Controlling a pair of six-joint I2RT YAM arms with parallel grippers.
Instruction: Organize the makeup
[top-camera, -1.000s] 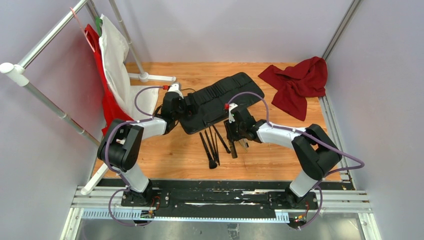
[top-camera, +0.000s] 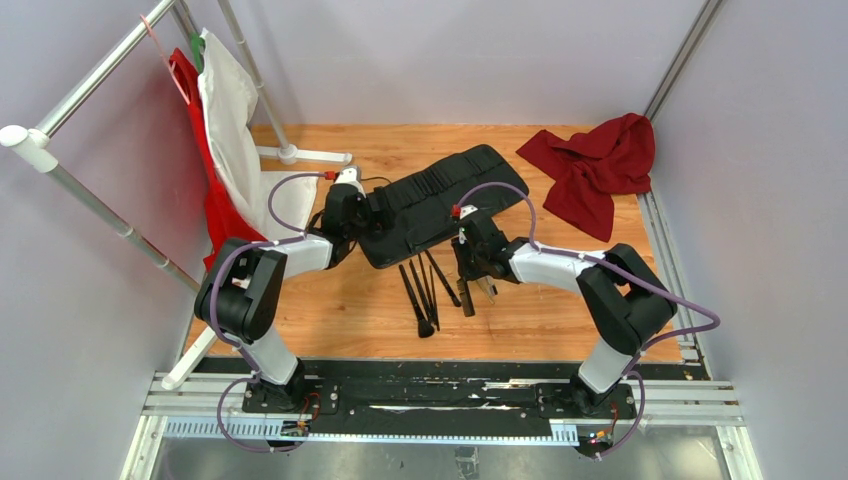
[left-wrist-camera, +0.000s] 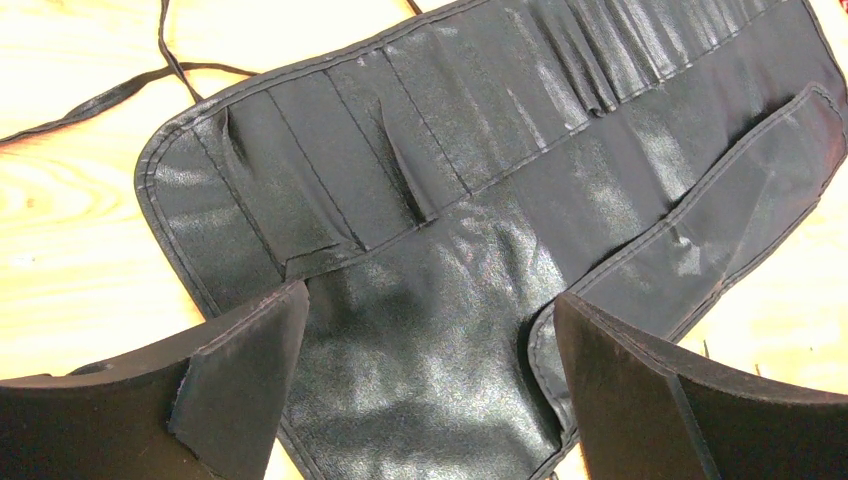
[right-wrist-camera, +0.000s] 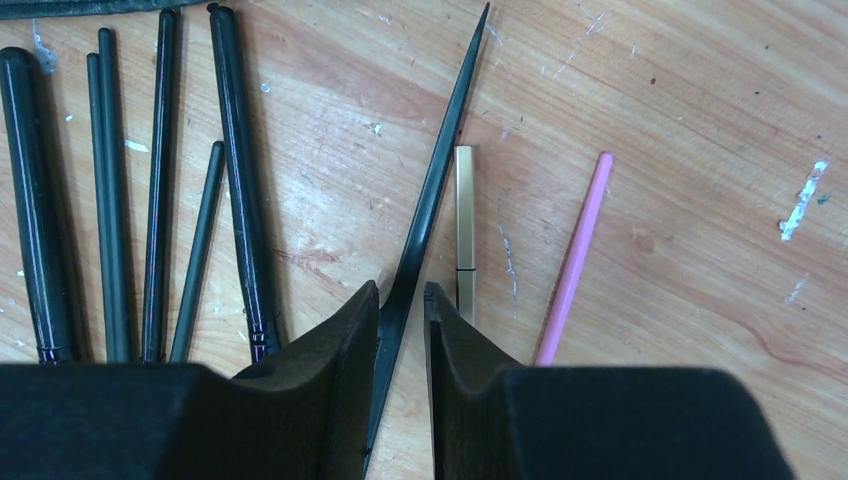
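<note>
The black makeup roll (top-camera: 450, 190) lies unrolled across the back of the table, its row of pockets facing up. Over its left end, my left gripper is open, with the roll's pockets (left-wrist-camera: 330, 160) in sight beyond its wide-apart fingers. In the right wrist view, a slim black tapered handle (right-wrist-camera: 430, 200) passes between the fingertips of my right gripper. Those fingers stand a little apart, with a gap showing beside the handle on the right. The handle's lower end is hidden by the gripper. Several black brushes (right-wrist-camera: 240, 170) lie to its left.
Close by on the right are a gold-coloured stick (right-wrist-camera: 465, 210) and a pink stick (right-wrist-camera: 580, 250). A dark red cloth (top-camera: 600, 165) is at the back right. Clothes hang from a white rack (top-camera: 90, 85) at left. The table's front right is clear.
My right arm has shifted slightly, the gripper moving a little toward the right and back. The left arm, the roll and the brushes look the same.
</note>
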